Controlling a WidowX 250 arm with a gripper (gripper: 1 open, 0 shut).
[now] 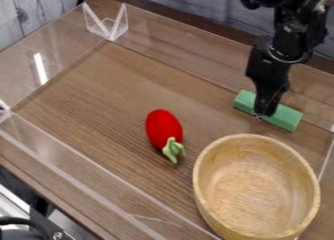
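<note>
My gripper (267, 105) reaches down from the back right, its tips at the left part of a green rectangular block (279, 113) lying on the wooden table at the right. Whether anything is between the fingers is too small to see. A red vegetable-like object with green leaves (164, 130) lies in the middle front. A large beige bowl (255, 229) fills the front right.
A clear wire or plastic holder (107, 21) stands at the back left. The left and middle of the table (92, 98) are mostly bare. A dark cable lies at the front left corner.
</note>
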